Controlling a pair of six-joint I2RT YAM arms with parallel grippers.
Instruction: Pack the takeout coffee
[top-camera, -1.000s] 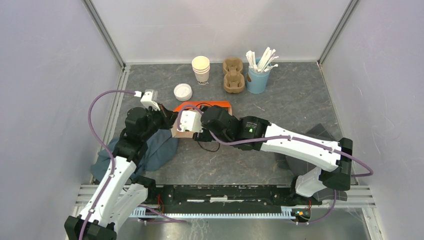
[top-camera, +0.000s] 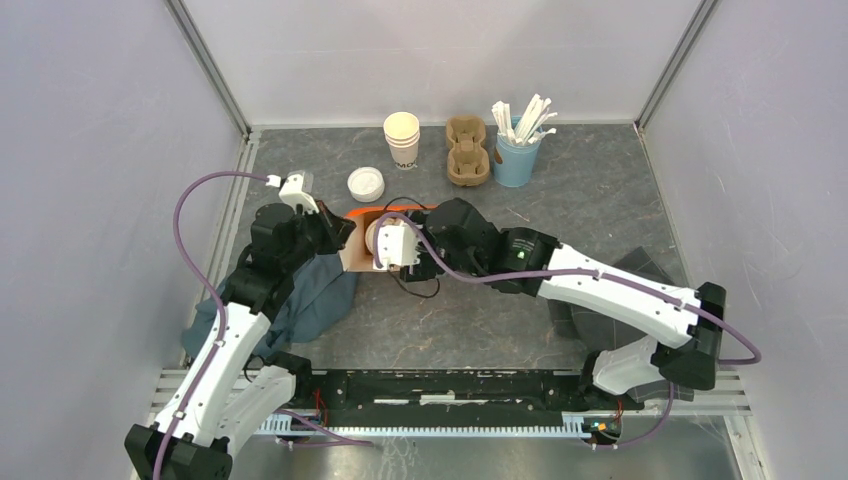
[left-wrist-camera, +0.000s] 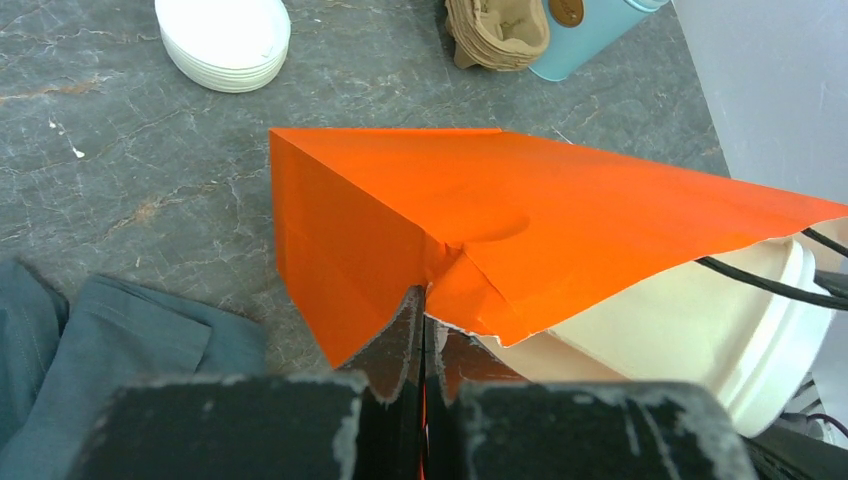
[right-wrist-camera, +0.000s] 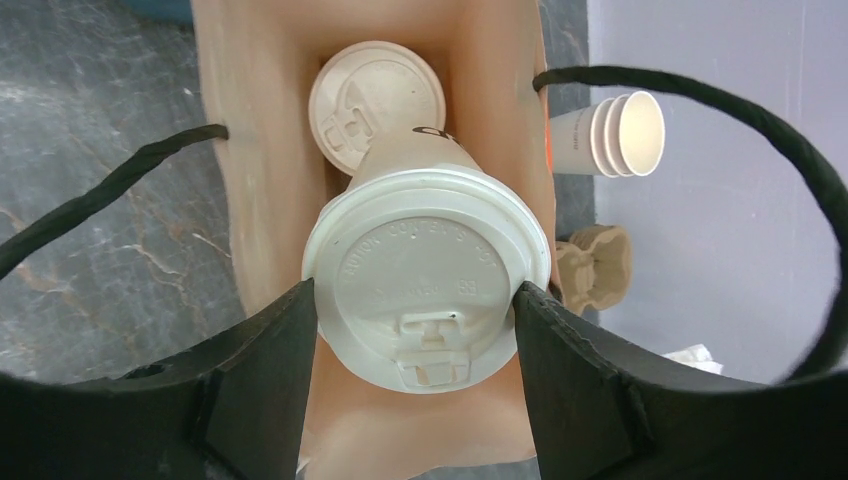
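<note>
An orange paper bag (left-wrist-camera: 400, 190) stands with its mouth open in the middle of the table. At its left rim my left gripper is shut, the creased paper edge pinched at its fingertips. My right gripper is shut on a lidded paper cup (right-wrist-camera: 425, 270), with one finger on each side of the white lid. This cup is tilted and stands at the bag's mouth, partly behind the rim in the left wrist view. Inside the bag sits another lidded cup (right-wrist-camera: 375, 100), partly covered by the held one. How deep the held cup reaches is hidden.
Behind the bag stand stacked paper cups (top-camera: 402, 140), white lids (top-camera: 366, 184), brown cup carriers (top-camera: 467, 150) and a blue bucket of wrapped straws (top-camera: 516, 160). A blue cloth (top-camera: 318, 300) lies under the left arm. Dark bag handles (right-wrist-camera: 110, 190) arch out on both sides.
My right gripper has shifted a little to the right over the bag, and a pale cup lid now shows inside the bag in the top view. The left arm has barely moved.
</note>
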